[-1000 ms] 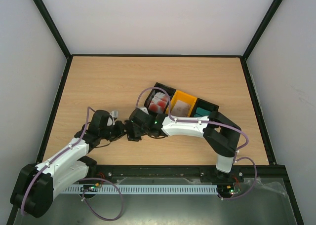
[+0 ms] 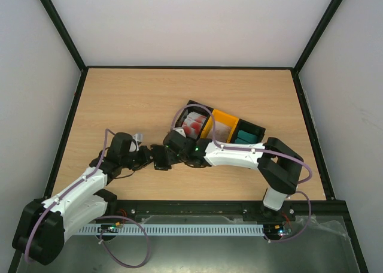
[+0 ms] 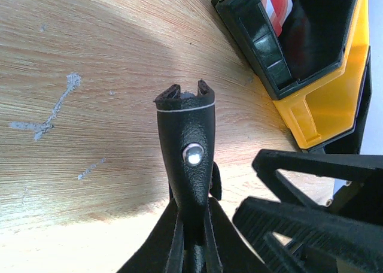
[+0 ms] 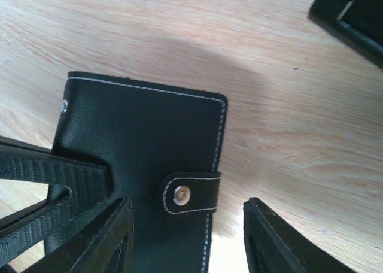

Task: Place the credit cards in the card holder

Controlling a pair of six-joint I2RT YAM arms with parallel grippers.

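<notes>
The black card holder (image 4: 137,126), stitched in white, has its snap strap (image 4: 200,193) lying closed across the right edge. My left gripper is shut on this holder, which appears edge-on in the left wrist view and hangs above the table. In the right wrist view, a left finger (image 4: 60,170) rests across the holder's face. My right gripper is open, its fingertips spread to either side of the strap, with nothing gripped. Red-and-white cards (image 2: 192,124) lie in the box's left black compartment.
The box (image 2: 236,118) stands behind the right arm, with pale items (image 2: 222,131) in its yellow compartment and teal ones (image 2: 246,137) in the right black one. Its near corner (image 3: 272,66) is close to both grippers. The table's left and back areas are clear.
The right gripper moved back from the holder to the right, with its arm bent further right. The left arm and the holder stay nearly still.
</notes>
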